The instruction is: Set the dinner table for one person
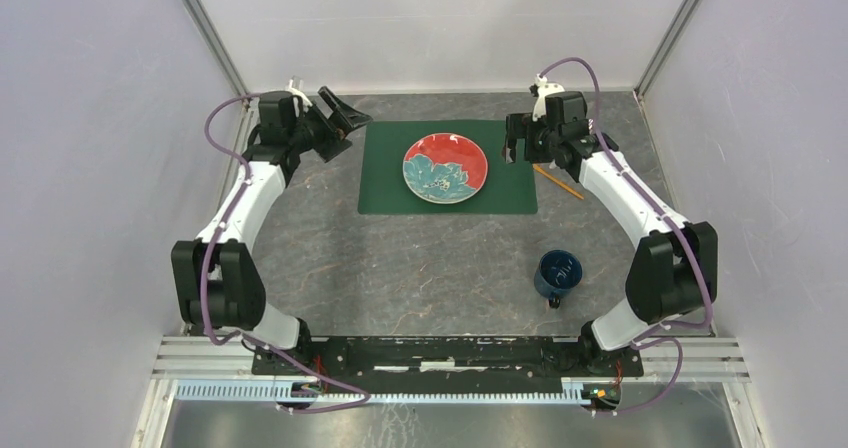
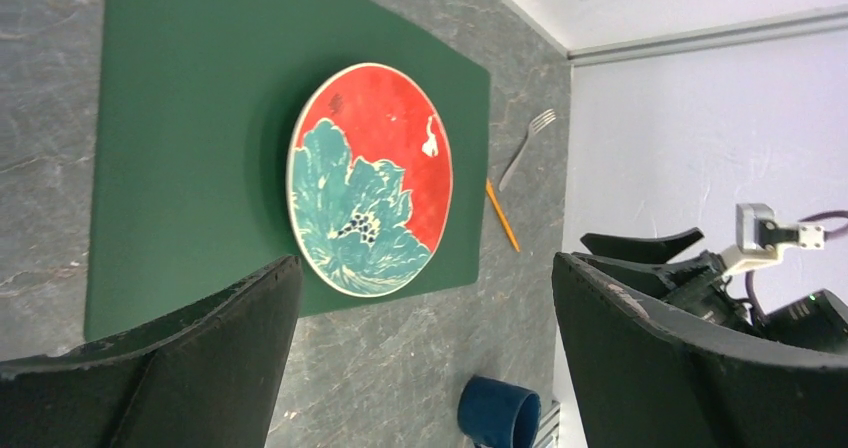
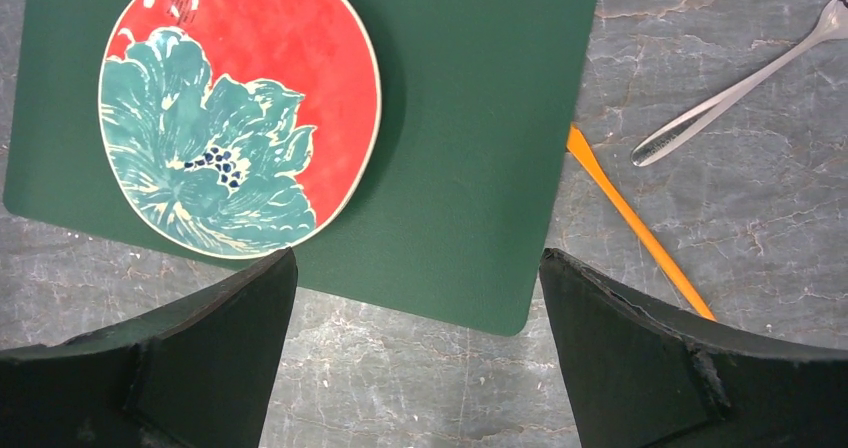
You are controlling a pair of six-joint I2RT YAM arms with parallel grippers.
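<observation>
A red plate with a teal flower rests near the middle of the green placemat. Right of the mat lie an orange stick-like utensil and a silver fork, the fork mostly covered by the right arm in the top view. A dark blue mug stands at the front right. My left gripper is above the mat's left edge, fingers wide apart and empty. Over the mat's right part, my right gripper hangs open with nothing between its fingers.
Grey stone-patterned tabletop lies bare in front of the mat and to its left. White walls close off the back and both sides.
</observation>
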